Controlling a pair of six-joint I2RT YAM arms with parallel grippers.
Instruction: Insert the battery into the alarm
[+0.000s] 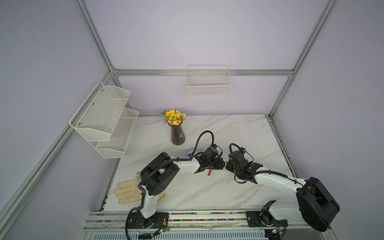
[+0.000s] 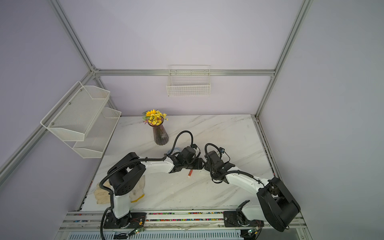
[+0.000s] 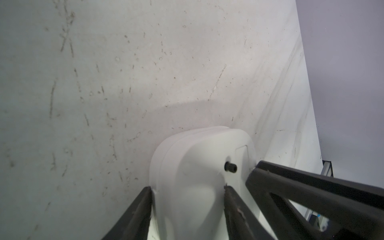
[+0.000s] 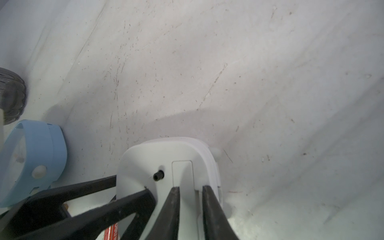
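A white alarm sits low in both wrist views, with a small black post and a rectangular panel on its face. My left gripper has one finger at each side of the white body, apparently gripping it. My right gripper has its fingertips close together over the panel, with nothing clear between them. A red battery lies on the table just below the grippers, partly visible also in the right wrist view.
A light-blue object lies behind the grippers. A vase of flowers stands farther back. Gloves lie at the front left. The right side of the table is clear.
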